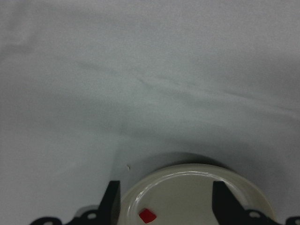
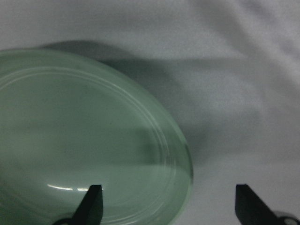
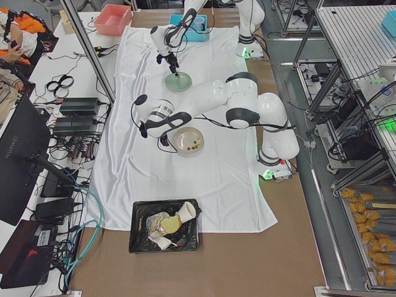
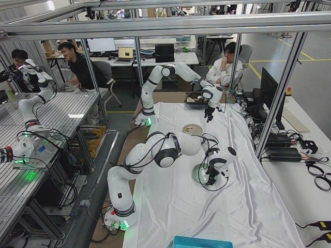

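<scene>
A beige plate (image 3: 185, 137) with small coloured pieces lies mid-cloth; a red piece (image 1: 147, 215) shows on it in the left wrist view. My left gripper hangs open over the cloth by that plate's edge, nothing between its fingers. A green plate (image 2: 93, 131) lies farther along the cloth, toward the blue bin. My right gripper is open just above this plate's rim, which shows between and beyond its fingertips; whether they touch it I cannot tell.
A black lined bin (image 3: 133, 223) with cups and wrappers sits at one end of the table, a blue bin (image 3: 198, 36) at the other. Bare white cloth (image 3: 210, 192) surrounds the plates. Metal frame posts and cluttered side tables flank it.
</scene>
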